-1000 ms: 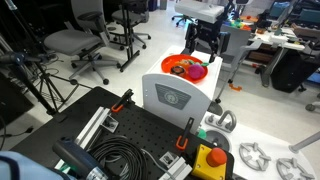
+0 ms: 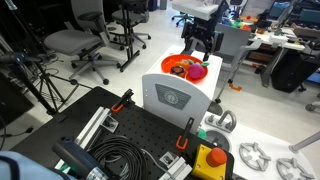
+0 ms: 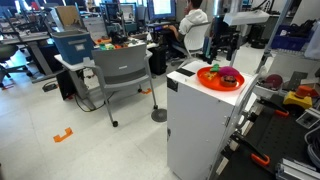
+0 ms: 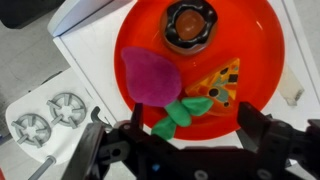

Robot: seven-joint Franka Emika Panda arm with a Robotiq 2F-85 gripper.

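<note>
On a red-orange plate (image 4: 142,40) lie a chocolate donut (image 4: 188,24), a purple toy (image 4: 151,76) shaped like an eggplant, a pizza slice (image 4: 218,85) and a green piece (image 4: 180,115). My gripper is open, pointing down above the plate, its fingers wide apart on either side of the green piece and pizza slice in the wrist view. Nothing is held. In exterior view 1 the gripper (image 2: 201,48) hangs over the plate's far side, and in exterior view 2 the gripper (image 3: 222,52) shows clear above the food.
The plate rests on a white cabinet top (image 3: 190,76). Stove burners (image 4: 66,108) lie beside it in the wrist view. An orange-and-yellow block (image 2: 213,160) stands by the robot's base. A grey chair (image 3: 122,68) is behind, with open floor around it.
My gripper has shifted slightly over the plate and stays open. The plate and the food on it look unmoved.
</note>
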